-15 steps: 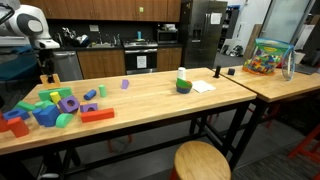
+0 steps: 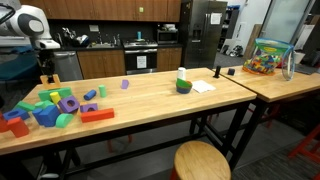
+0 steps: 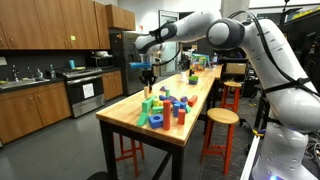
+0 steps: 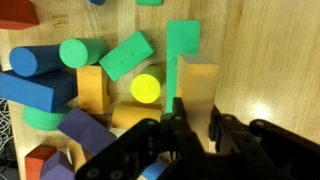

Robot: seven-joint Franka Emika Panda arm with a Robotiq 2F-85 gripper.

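Note:
An orange block [image 4: 198, 80] sits between the fingers of my gripper, which is shut on it in the wrist view. Beneath it, and partly hidden by it, a long green block [image 4: 183, 38] lies on the wooden table. To its left are a yellow cylinder [image 4: 147, 85], another green block [image 4: 126, 55] and an upright-looking orange block [image 4: 93, 89]. In exterior view 1 the gripper [image 2: 46, 73] hangs over the block pile at the table's left end; the held block is too small there to make out clearly.
Blue blocks [image 4: 38, 92], a green cylinder [image 4: 75, 52] and a purple block [image 4: 86, 129] crowd the left of the wrist view. Bare table [image 4: 270, 70] lies to the right. Farther along the table are a white cup and a bowl [image 2: 184, 87].

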